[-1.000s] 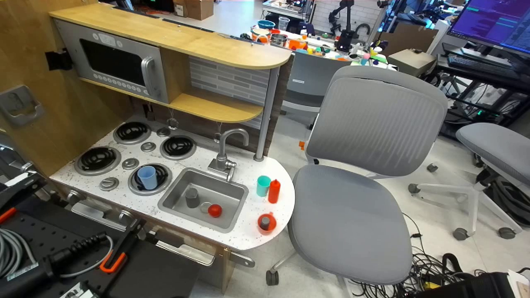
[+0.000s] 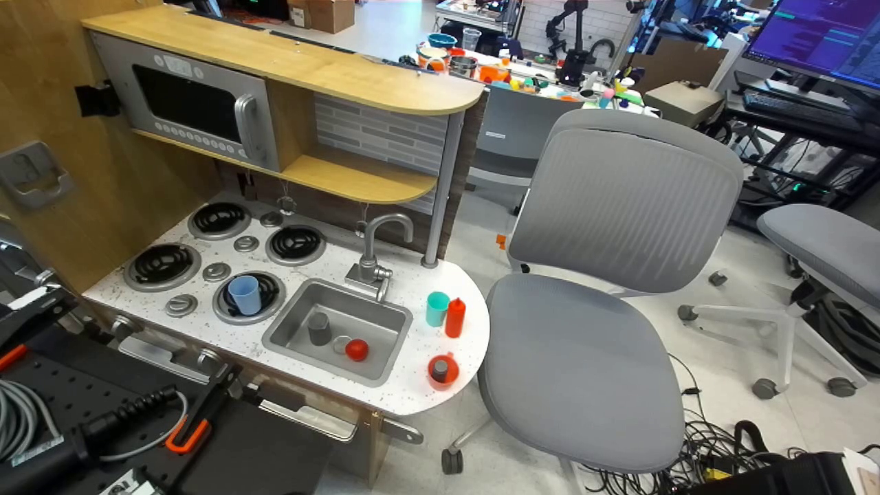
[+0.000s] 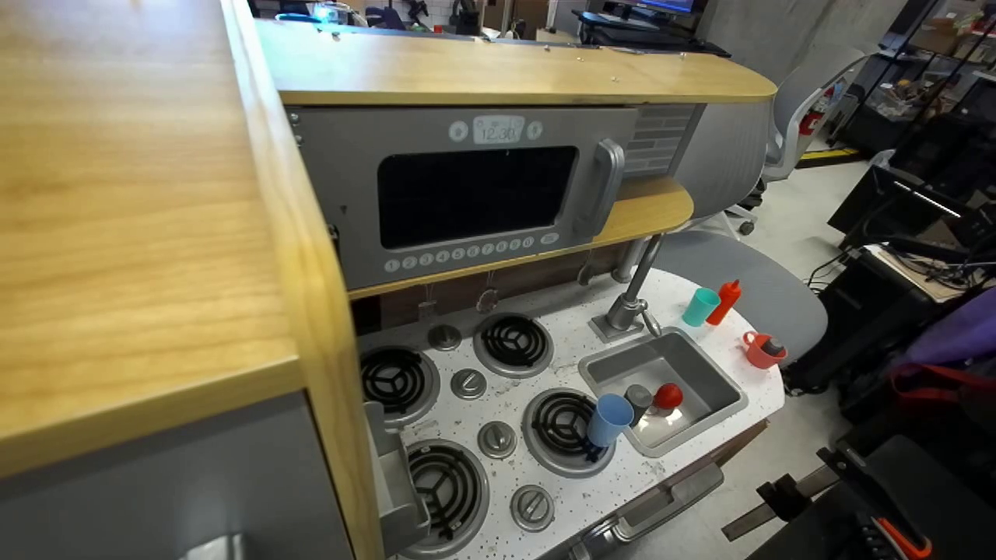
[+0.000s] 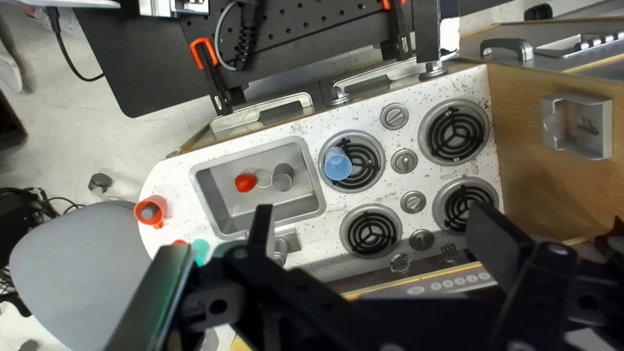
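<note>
In the wrist view my gripper is open high above the toy kitchen counter, its dark fingers spread wide and nothing between them. A blue cup (image 2: 245, 294) stands on the front right burner, beside the sink (image 2: 284, 330). Inside the sink are a grey cup (image 2: 319, 328) and a red round object (image 2: 356, 350). A teal cup (image 2: 437, 309) and a red bottle (image 2: 455, 317) stand close together on the rounded counter end. Near its edge sits a red mug (image 2: 443, 371) with a dark grey object in it. Neither exterior view shows the gripper.
The faucet (image 2: 370, 264) rises behind the sink. Above the counter hang a microwave (image 3: 476, 187) and a wooden shelf (image 2: 363, 177). A grey chair (image 2: 586, 371) stands against the counter's rounded end. Bare counter lies between the sink and the teal cup.
</note>
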